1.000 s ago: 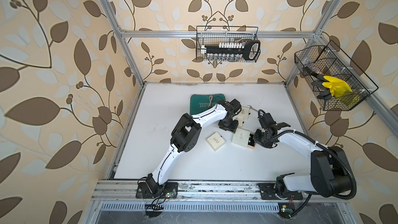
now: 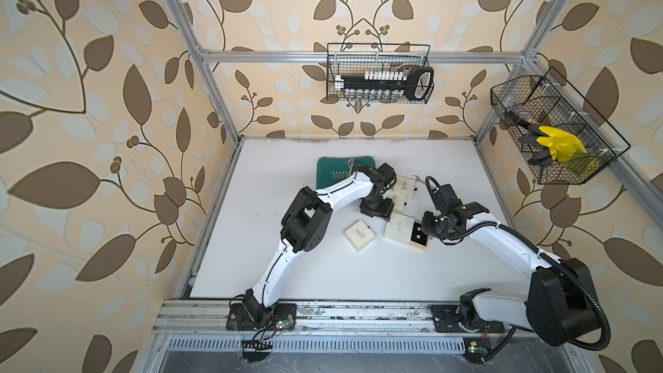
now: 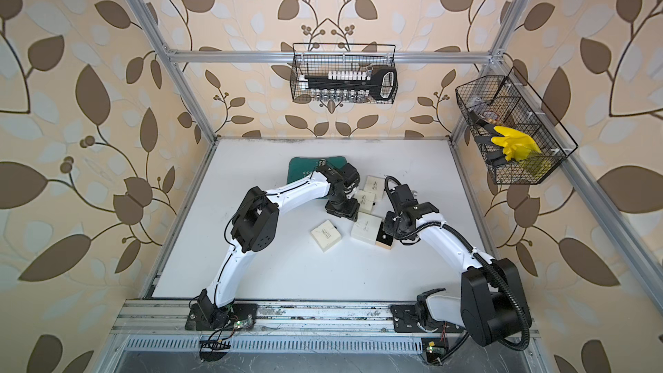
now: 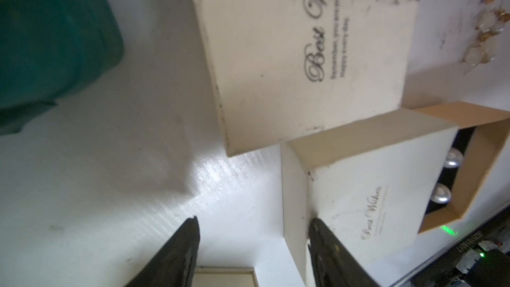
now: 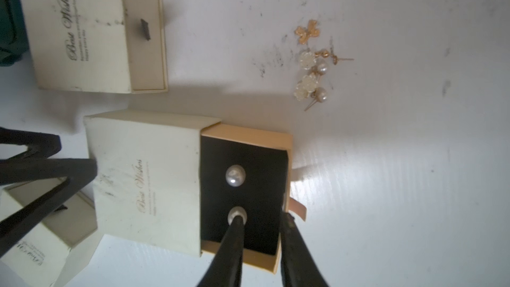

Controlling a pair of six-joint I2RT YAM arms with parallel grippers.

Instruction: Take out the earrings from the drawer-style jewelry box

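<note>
A white drawer-style box (image 5: 146,180) lies with its black-lined drawer (image 5: 265,180) pulled out, holding two pearl earrings (image 5: 235,175). My right gripper is over the drawer, part open, its fingertips around the lower pearl and the drawer's outer edge; contact is unclear. My left gripper is open at the box's left end, one finger by its side wall. Loose gold and white flower and pearl earrings (image 5: 310,82) lie on the table beyond the box.
More white boxes (image 5: 79,37) stand behind, another (image 2: 359,235) at front left. A green case (image 4: 53,42) lies at the back. The table (image 2: 248,186) is otherwise clear on the left. Wire baskets hang on the walls.
More of the black drawer shows than a second ago.
</note>
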